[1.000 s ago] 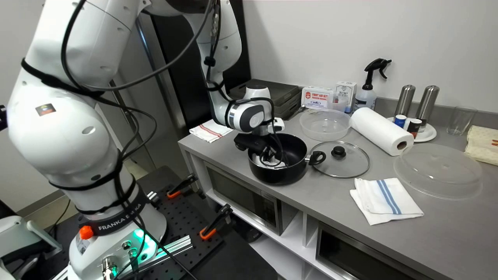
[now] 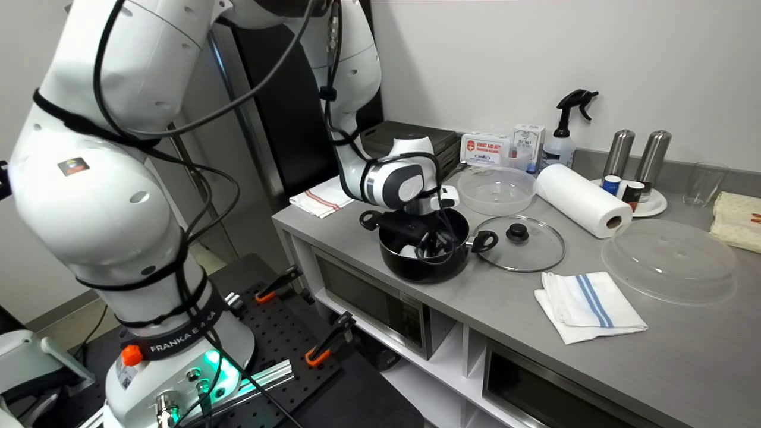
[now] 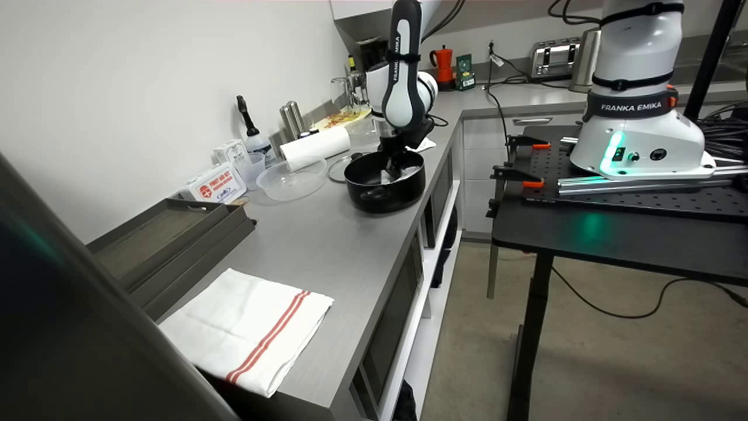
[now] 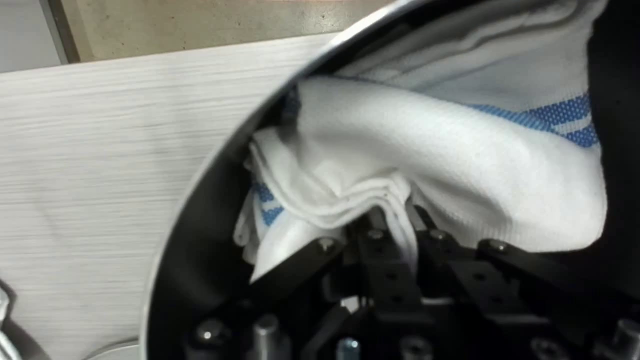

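Observation:
Inside the black pot (image 3: 378, 196) on the counter lies a white cloth with blue stripes (image 4: 450, 156), bunched and folded. My gripper reaches down into the pot and is shut on a raised fold of this cloth. In exterior view 1 the gripper (image 2: 428, 246) is partly hidden by the pot wall and a cable; only a small patch of the cloth (image 2: 408, 251) shows there. The pot's glass lid (image 2: 528, 249) lies on the counter beside it, close to the pot's handle (image 2: 485, 241).
A second blue-striped towel (image 2: 592, 307) lies folded near the counter's front edge. Behind the pot are a clear plastic bowl (image 2: 496, 189) and a paper towel roll (image 2: 581, 200). A red-striped towel (image 3: 252, 330) sits at the counter's end, with bare counter between it and the pot.
Within the pot, my gripper has moved to the right in exterior view 1, from the left side toward the middle. The pot, lid and towels on the counter have stayed put.

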